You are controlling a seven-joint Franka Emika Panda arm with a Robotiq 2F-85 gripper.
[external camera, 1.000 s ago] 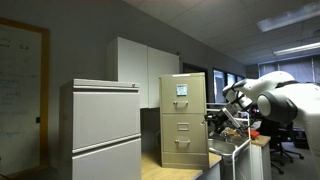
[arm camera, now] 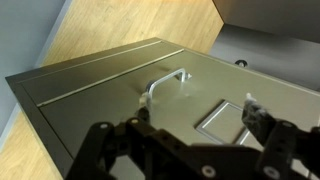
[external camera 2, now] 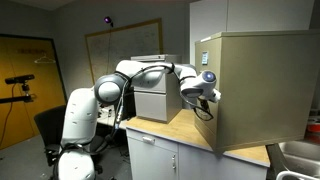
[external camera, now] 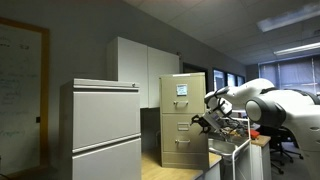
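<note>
My gripper stands open in the wrist view, with nothing between its dark fingers. Before it is the drawer front of a tan filing cabinet point(arm camera: 95, 108), seen at a slant. A silver handle point(arm camera: 167, 78) projects from that front, beyond the left finger and apart from it as far as I can see. Exterior view 1 has the gripper point(external camera: 205, 123) just right of the tan cabinet point(external camera: 184, 118), whose drawers look closed. From exterior view 2, the gripper point(external camera 2: 208, 99) is by the near left edge of the cabinet point(external camera 2: 262, 92); its drawer fronts are mostly hidden there.
A light grey cabinet point(external camera: 100, 125) stands left of the tan one, with wooden counter point(external camera: 152, 167) between them. White wall cupboards point(external camera: 132, 68) hang above. A wire rack and a metal sink point(external camera: 224, 145) lie to the right.
The arm and gripper have moved left toward the tan cabinet in exterior view 1. The cabinet and its drawers look unchanged.
</note>
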